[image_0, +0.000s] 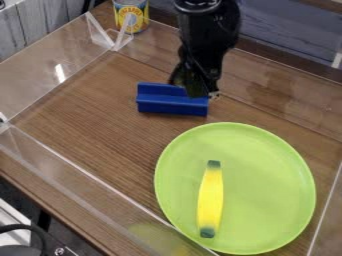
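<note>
My dark gripper (190, 78) reaches down from the top centre, its fingertips just over a blue block-like object (163, 103); the fingers are dark and overlap it, so their state is unclear. A green plate (271, 190) holds a yellow banana-like object (210, 195) in the lower right.
A can (131, 14) stands at the back left by a clear plastic wall (54, 70). The wooden surface (87, 130) left of the plate is bare, as is the area to the right of the blue object.
</note>
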